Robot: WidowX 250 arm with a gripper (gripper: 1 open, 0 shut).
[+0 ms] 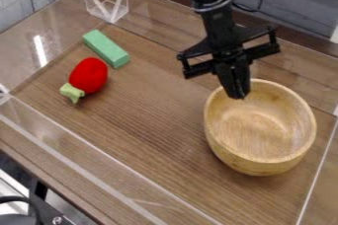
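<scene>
The black robot arm reaches down from the top centre, its gripper [238, 83] just above the left rear rim of a large cream bowl [264, 150] at the right. The fingers appear close together, with nothing visible between them. The bowl looks empty.
A red vegetable-like object with a pale green end [87, 74] lies at the left, with a green block [105, 48] behind it. A clear plastic piece [106, 4] stands at the back left. The middle and front of the wooden table are clear.
</scene>
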